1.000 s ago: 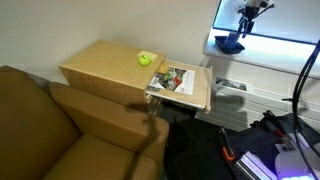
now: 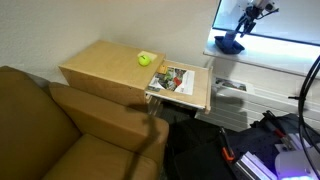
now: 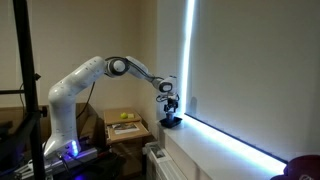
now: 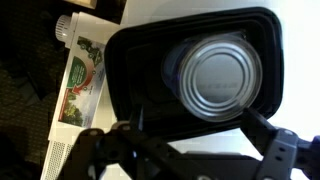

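Note:
In the wrist view a dark rectangular bin with rounded corners [image 4: 135,75] holds a round, pale-topped container [image 4: 215,80], which stands toward one side of it. My gripper is open above the bin, its two fingers wide apart at the lower part of the picture and nothing between them. From exterior view 1, the dark bin [image 2: 229,45] sits on the white ledge by the bright window, with the gripper [image 2: 246,22] over it. Exterior view 2 shows the arm reaching out to the same bin [image 3: 172,123].
An open drawer [image 2: 203,97] with colourful items lies beside a wooden cabinet top [image 2: 110,66], on which a green round thing [image 2: 144,59] rests. A brown sofa [image 2: 85,130] fills the front left. Printed paper [image 4: 78,85] lies along the bin's left side.
My gripper has shifted slightly to the right above the bin. The bin, the drawer and the green thing look unmoved.

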